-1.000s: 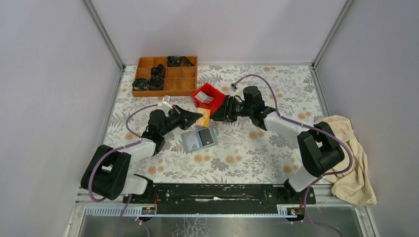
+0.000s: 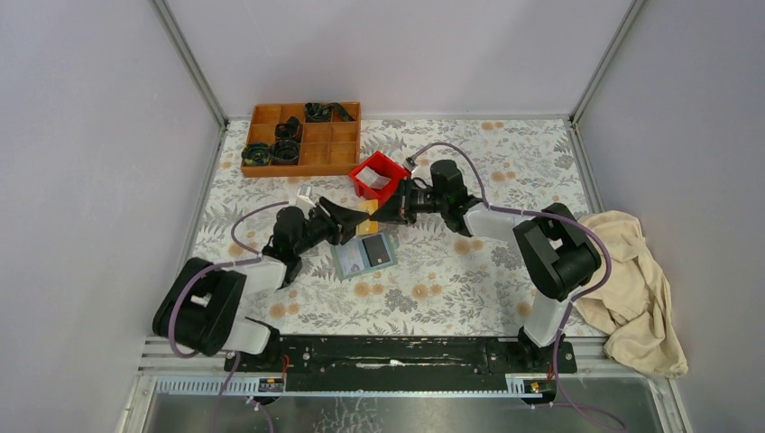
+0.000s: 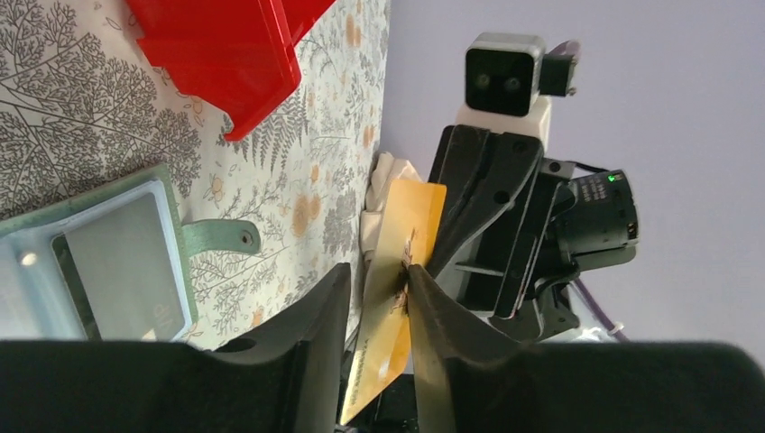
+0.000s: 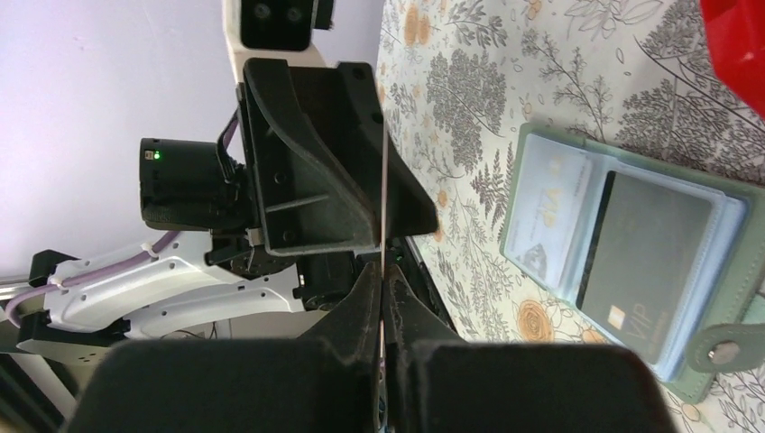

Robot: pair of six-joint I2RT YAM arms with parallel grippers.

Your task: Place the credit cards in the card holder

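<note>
Between the two arms, an orange card [image 2: 368,226] hangs in the air beside the open card holder [image 2: 368,271]. My right gripper is shut on this card, which appears edge-on as a thin line in the right wrist view. The left gripper has its fingers apart, and the card slants through the gap between them. In the right wrist view, the holder's green border [image 4: 745,203] surrounds clear pockets with a white VIP card [image 4: 547,212] and a dark grey VIP card [image 4: 645,262]; a snap strap [image 4: 744,346] sticks out at its side.
A red box [image 2: 402,176] with pale contents stands just behind the grippers. Farther back at left is a wooden compartment tray [image 2: 300,170] holding several dark coiled straps. Beige cloth [image 2: 631,289] lies at the right edge. The table's right half is mostly clear.
The right gripper has moved left to the card and gone from open to shut on it. The left gripper has gone from shut on the card to open.
</note>
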